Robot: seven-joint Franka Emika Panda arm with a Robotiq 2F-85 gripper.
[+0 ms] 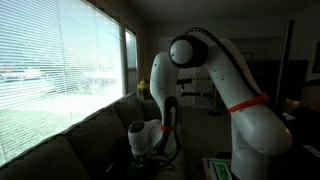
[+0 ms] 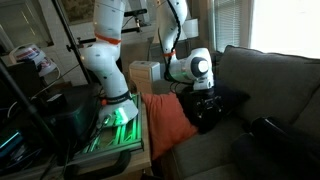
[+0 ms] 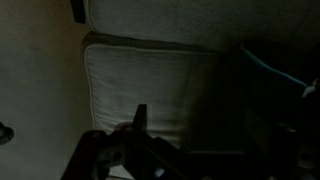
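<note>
Low over the couch hangs my gripper; its two dark fingers stand apart at the bottom of the wrist view, and I see nothing held between them. Beneath and around it in exterior view 2 lies a black pillow or cloth (image 2: 232, 101) on the seat. The wrist view shows a dark item (image 3: 265, 85) with a pale bluish edge line on the right, over the grey cushion (image 3: 130, 85). In exterior view 1 the gripper end is hard to make out against the dark couch.
An orange-red cloth (image 2: 168, 120) lies along the near end of the couch. Another dark pillow (image 2: 283, 143) rests farther right. The couch backrest (image 2: 270, 75) rises behind, below a window with blinds (image 1: 60, 70). Bare seat shows between the pillows.
</note>
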